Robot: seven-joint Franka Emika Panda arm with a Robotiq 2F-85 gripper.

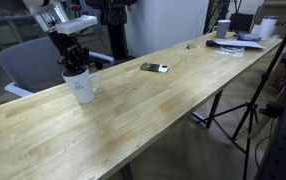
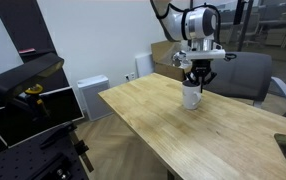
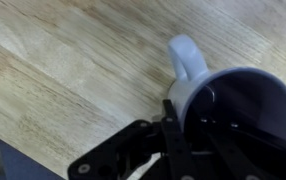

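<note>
A white mug (image 1: 82, 87) is at the far left part of the wooden table in exterior view 1. My gripper (image 1: 76, 72) reaches down over its top and is shut on the mug's wall. In exterior view 2 the mug (image 2: 191, 96) looks upright below the black gripper (image 2: 196, 79); whether its base touches the table is hard to tell. The wrist view looks into the dark inside of the mug (image 3: 245, 82), with its handle (image 3: 187, 57) pointing up and left. There the gripper overlaps the near rim, and its fingertips are mostly lost in shadow.
A phone-like dark object (image 1: 154, 68) lies on the table (image 1: 133, 110) to the right of the mug. Farther along are papers (image 1: 237, 42) and a cup (image 1: 223, 29). A grey chair (image 2: 233, 76) stands behind the table. Much of the tabletop is bare.
</note>
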